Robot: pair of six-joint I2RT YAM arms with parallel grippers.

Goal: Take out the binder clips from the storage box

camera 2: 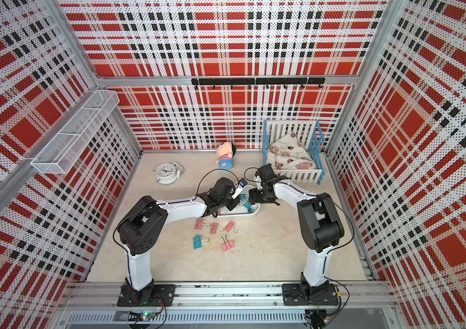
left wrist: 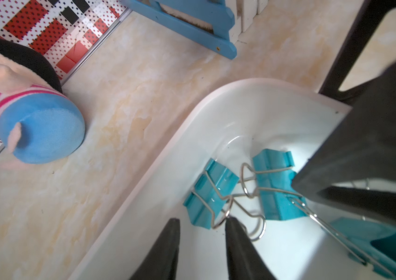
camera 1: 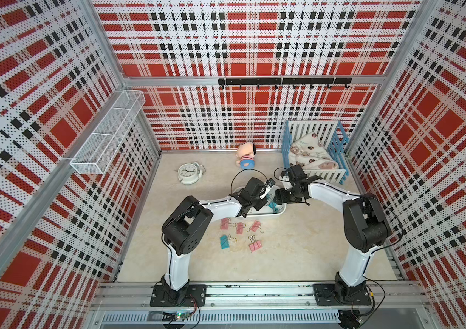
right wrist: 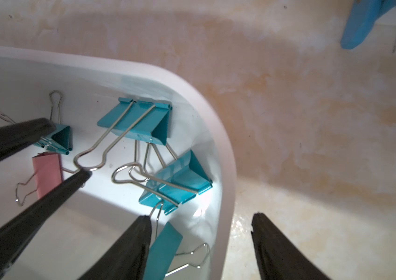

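The white storage box (right wrist: 228, 186) stands mid-table, partly covered by both arms in the top views. Inside it, the right wrist view shows several teal binder clips (right wrist: 135, 120) and one pink binder clip (right wrist: 47, 173). My left gripper is open over the box, its fingertips near a teal clip (left wrist: 211, 191), with nothing held. Open above the box's right end is my right gripper; the box wall runs between its fingers, and a teal clip (right wrist: 163, 252) lies beside its left finger. Pink clips (camera 1: 254, 244) and a teal clip (camera 1: 225, 241) lie on the table in front.
Both grippers are very close together over the box. A doll (camera 1: 246, 155) lies behind it, a white clock (camera 1: 189, 172) stands back left, and a blue-and-white crib (camera 1: 314, 150) back right. The front right of the table is clear.
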